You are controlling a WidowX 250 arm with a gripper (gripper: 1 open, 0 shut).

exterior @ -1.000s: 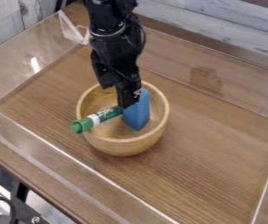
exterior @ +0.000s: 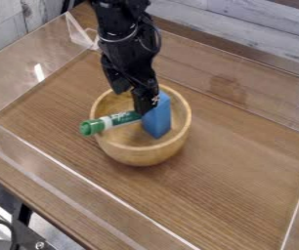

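Note:
A wooden bowl sits on the wooden table, holding a green cylinder with a white section, resting across its left side, and a blue block on the right. My black gripper reaches down from the top over the back of the bowl, just above the two objects. It is open; its fingertips are dark and hard to make out against the bowl's contents.
The bare table is free to the right and in front. A pale edge runs along the left, a grey board along the top right, and a black cable lies at the bottom left.
The arm has shifted slightly. The bowl appears a little further right, and the green cylinder's near end sits slightly higher in the view.

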